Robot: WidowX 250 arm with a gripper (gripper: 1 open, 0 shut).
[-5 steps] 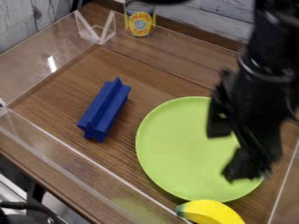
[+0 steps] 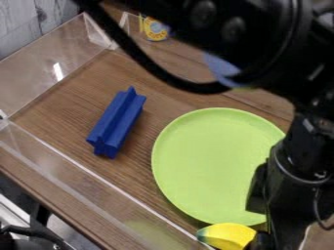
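My black gripper [image 2: 280, 220] is low at the right edge of the view, beside the green plate [image 2: 209, 166]. A yellow object [image 2: 225, 236], like a toy banana, lies at the bottom just below the plate, partly behind the gripper. The fingertips are mostly hidden, so whether they touch it is unclear.
A blue block [image 2: 115, 122] lies left of the plate on the wooden surface. Clear plastic walls run along the left and front. A yellow-labelled can [image 2: 155, 27] stands at the back, near a partly hidden blue item [image 2: 222, 70]. The middle-left surface is occupied by the blue block.
The gripper has moved down and rightward from over the plate toward the yellow object, uncovering more of the plate and the surface behind it.
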